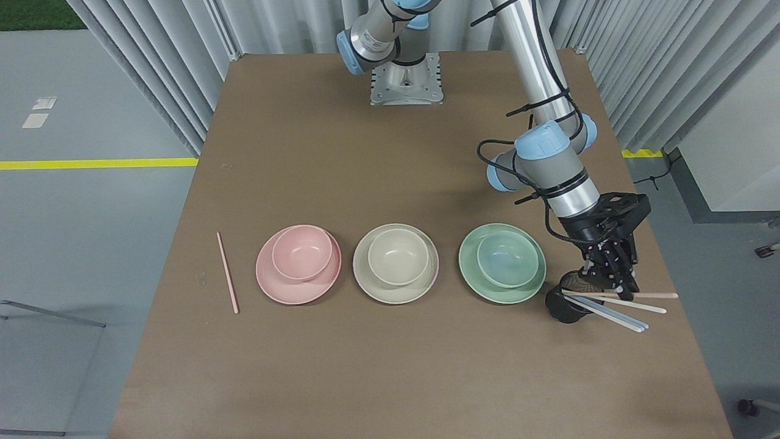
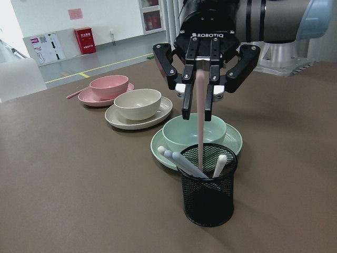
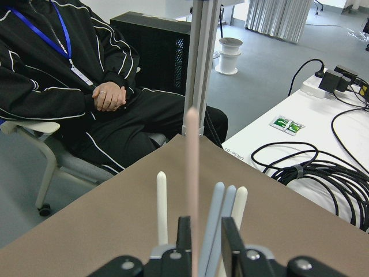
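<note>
My gripper (image 2: pixel 200 84) is above a black mesh pen cup (image 2: pixel 208 200), open around a pink chopstick (image 2: pixel 200 132) standing upright, its lower end inside the cup. Pale blue and cream chopsticks (image 1: pixel 614 314) also stand in the cup. A second pink chopstick (image 1: pixel 227 274) lies on the table at the left. A pink bowl (image 1: pixel 301 250) on a pink plate, a cream bowl (image 1: pixel 398 255) on a cream plate and a green bowl (image 1: pixel 507 257) on a green plate stand in a row.
The brown table (image 1: pixel 395 366) is clear in front of and behind the plates. A seated person (image 3: pixel 81 98) and a side table with cables (image 3: pixel 317 173) are beyond the table edge in the wrist view.
</note>
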